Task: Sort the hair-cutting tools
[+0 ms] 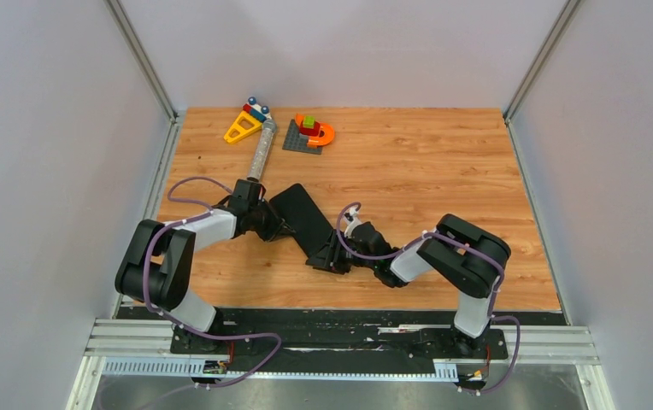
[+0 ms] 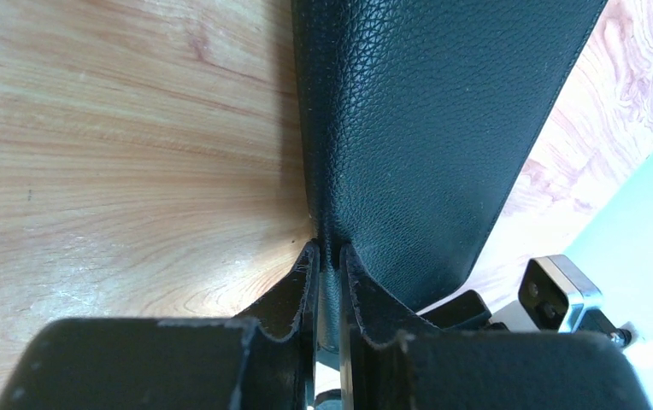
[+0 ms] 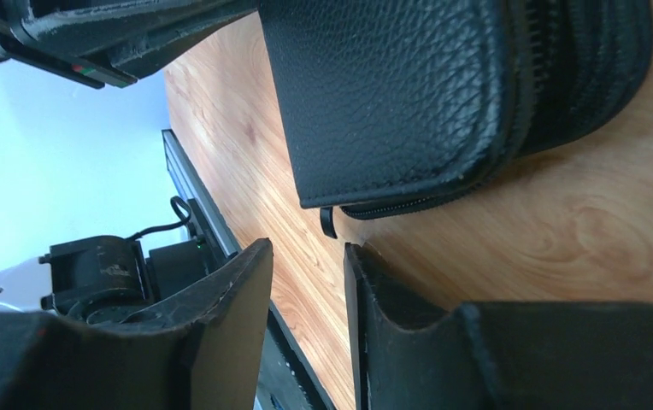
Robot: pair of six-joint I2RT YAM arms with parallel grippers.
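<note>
A black textured leather case [image 1: 299,213] lies on the wooden table, angled towards the front. My left gripper is shut on its long edge. At the case's front end, my right gripper stands part open, its fingertips just short of a short dark zipper pull [image 3: 327,220] hanging below the zipped edge [image 3: 391,205]; nothing shows between its fingers. What the case holds is hidden.
At the back left are a yellow toy piece [image 1: 238,130] with coloured bricks, a grey cylinder [image 1: 261,152] and a grey baseplate [image 1: 297,143] with orange and red bricks. The back right of the table [image 1: 434,162] is clear.
</note>
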